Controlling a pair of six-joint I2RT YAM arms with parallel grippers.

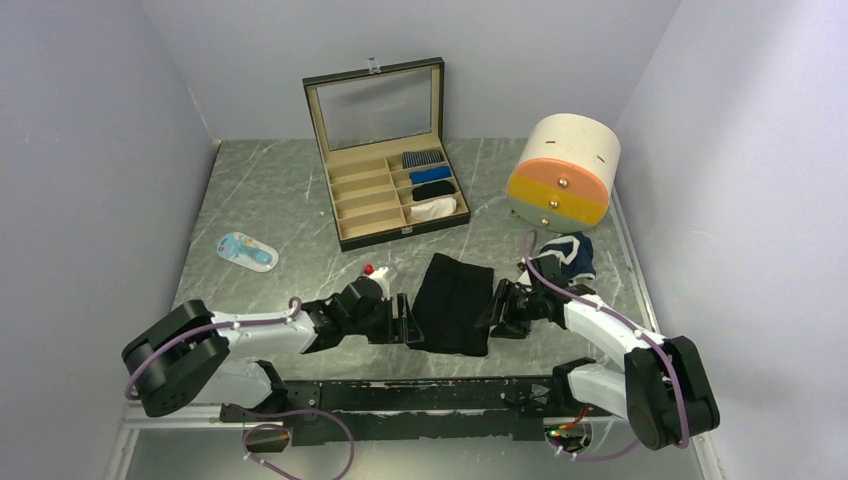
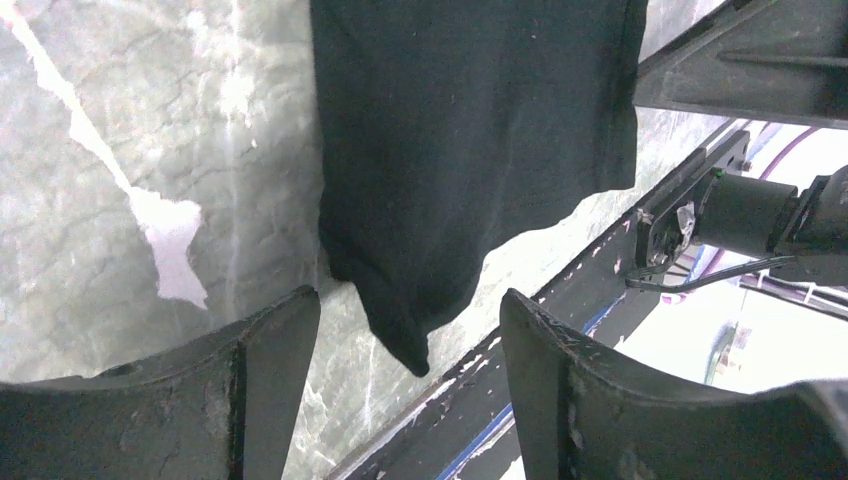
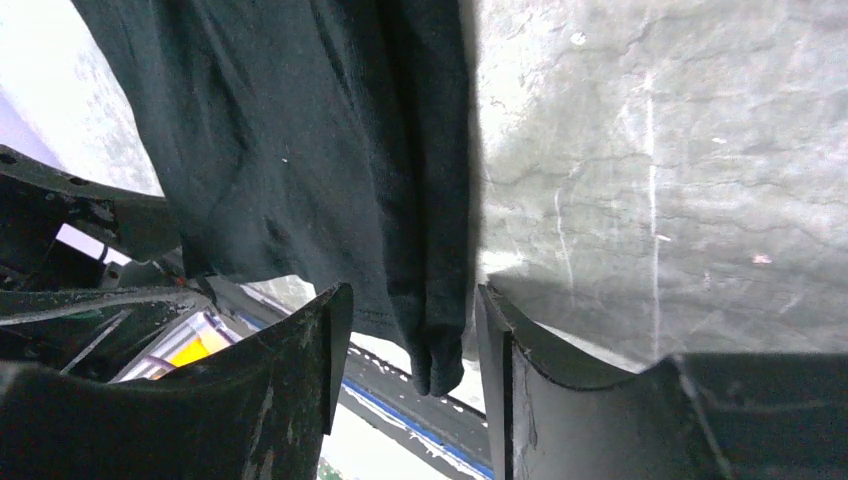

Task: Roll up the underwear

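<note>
Spread on the grey marbled table, the black underwear (image 1: 453,306) forms a folded, roughly rectangular piece between my two arms. My left gripper (image 1: 408,322) is at its lower left edge, while my right gripper (image 1: 494,312) is at its right edge. In the left wrist view a narrow corner of the underwear (image 2: 420,170) reaches into the gap between the parted fingers, apart from both. The right wrist view shows the underwear's (image 3: 300,150) lower corner between the parted fingers, nearer the right one. Neither gripper is shut on the cloth.
At the back, an open compartment box (image 1: 360,200) holds several rolled garments. A coloured drum-shaped drawer unit (image 1: 565,170) stands back right, with dark blue and white cloth (image 1: 572,256) in front. A light blue package (image 1: 247,251) lies left.
</note>
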